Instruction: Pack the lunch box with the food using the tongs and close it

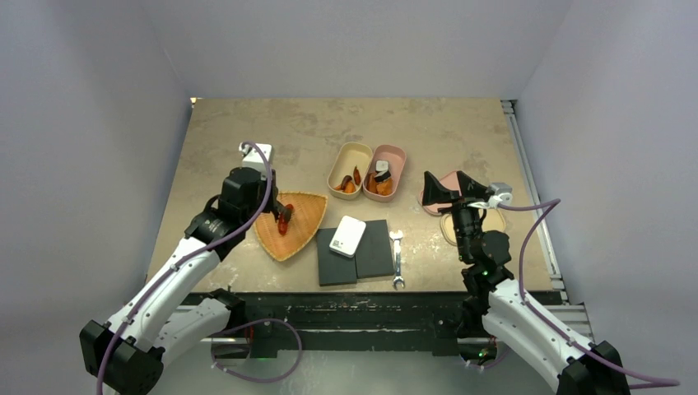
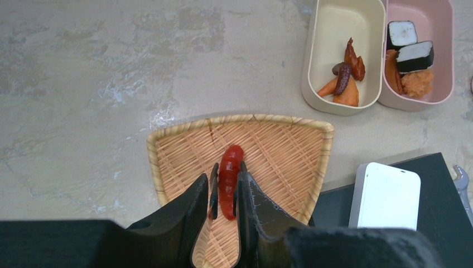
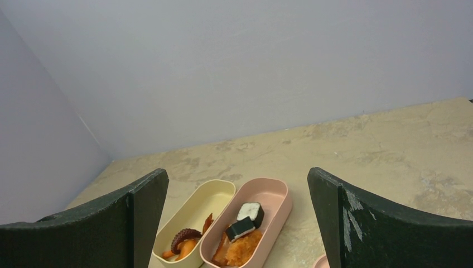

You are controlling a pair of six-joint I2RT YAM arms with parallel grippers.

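A red sausage (image 2: 230, 162) lies on the woven leaf-shaped tray (image 2: 295, 125). In the left wrist view, the fingers of my left gripper stand close along both its sides; whether they press on it is unclear. A cream lunch box (image 1: 354, 152) holds carrot pieces, a small dark octopus tentacle and other brown food in its near end. Touching its right side, a pink lunch box (image 1: 393, 151) holds rice pieces wrapped in black, fried food and an orange piece. My right gripper (image 1: 444, 176) is wide open and empty, above the right side of the table.
A pink lid (image 1: 450, 183) and a cream lid (image 1: 494, 220) lie under the right arm, partly hidden. A white device (image 1: 348, 236) rests on dark panels (image 1: 374, 251) at the front, with a wrench (image 1: 397, 259) beside them. The back of the table is bare.
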